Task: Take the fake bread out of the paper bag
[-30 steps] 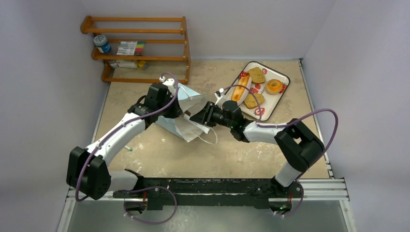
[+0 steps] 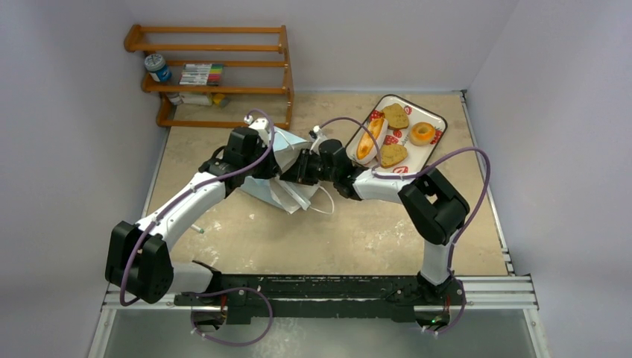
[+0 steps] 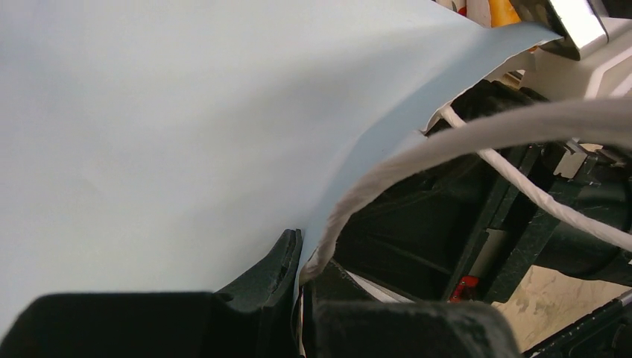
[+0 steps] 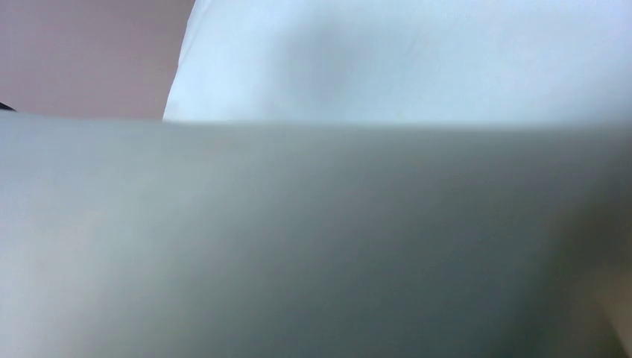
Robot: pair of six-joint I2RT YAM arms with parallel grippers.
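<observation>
The pale blue and white paper bag (image 2: 262,190) lies on its side in the middle of the table, its mouth facing right. At its edge my left gripper (image 2: 275,171) is shut on the paper; in the left wrist view the bag's rim (image 3: 320,216) runs between the dark fingers. My right gripper (image 2: 294,173) reaches into the mouth, its fingertips hidden by paper. Blurred paper (image 4: 298,239) fills most of the right wrist view, so its opening does not show. No bread can be made out inside the bag.
A patterned tray (image 2: 400,174) at the back right bears a hot-dog bun (image 2: 370,139), a round bagel (image 2: 422,133) and two bread slices (image 2: 394,115). A wooden rack (image 2: 216,89) stands at the back left. The table's front is mostly clear.
My right gripper has moved left, deeper into the bag's mouth, its arm swinging left with it. The left arm has stayed nearly still at the bag's edge.
</observation>
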